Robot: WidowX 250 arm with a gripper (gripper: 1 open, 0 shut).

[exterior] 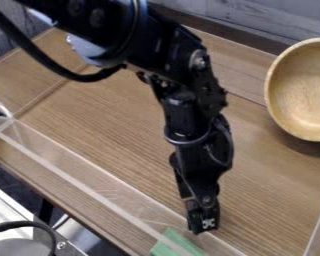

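My black gripper (200,212) hangs low over the wooden table (96,120), its fingertips down by the clear plastic strip near the front edge, just above a green piece (174,244). It appears open, though the fingers are seen mostly side-on. I cannot make out any object between them.
A large wooden bowl (303,90) stands at the right rear. Clear plastic edging runs along the front left and right of the table. A grey wall is at the back. The middle and left of the table are bare.
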